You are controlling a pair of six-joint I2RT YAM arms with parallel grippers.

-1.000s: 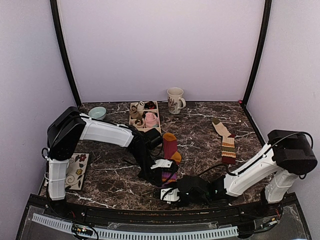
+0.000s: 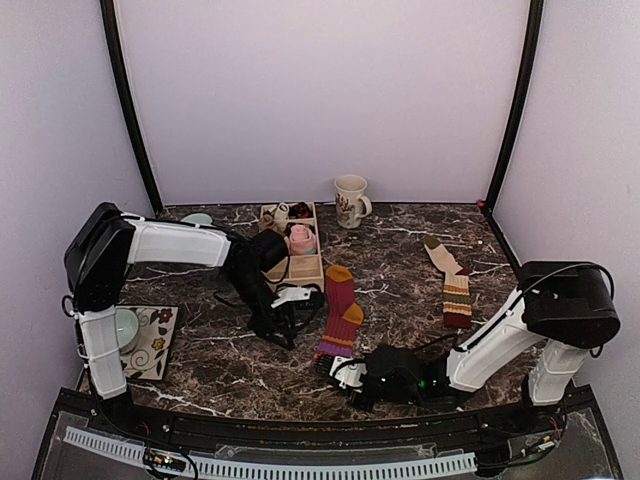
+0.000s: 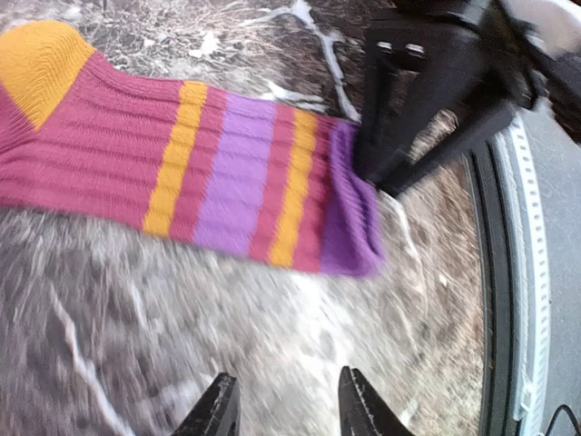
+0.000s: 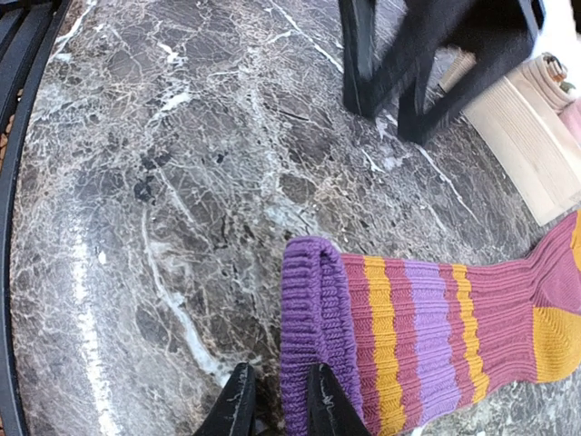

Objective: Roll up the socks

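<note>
A striped maroon, yellow and purple sock (image 2: 340,320) lies in the middle, its purple cuff end (image 4: 304,309) folded up. My left gripper (image 2: 290,330) is open, left of that sock; in the left wrist view its fingertips (image 3: 216,409) are over bare marble. My right gripper (image 2: 335,375) is at the cuff end; in the right wrist view its fingertips (image 4: 241,395) sit part open at the folded purple edge. Whether cloth is pinched between them is not clear. A second, beige striped sock (image 2: 455,295) lies at the right.
A wooden compartment box (image 2: 305,270) with rolled items stands behind, with a mug (image 2: 350,200) at the back. A floral board (image 2: 155,345) and bowl (image 2: 127,328) lie at left. The front edge is close to my right arm.
My left gripper has moved left, away from the sock, uncovering more of it and the floral board's bowl. My right gripper has shifted only slightly.
</note>
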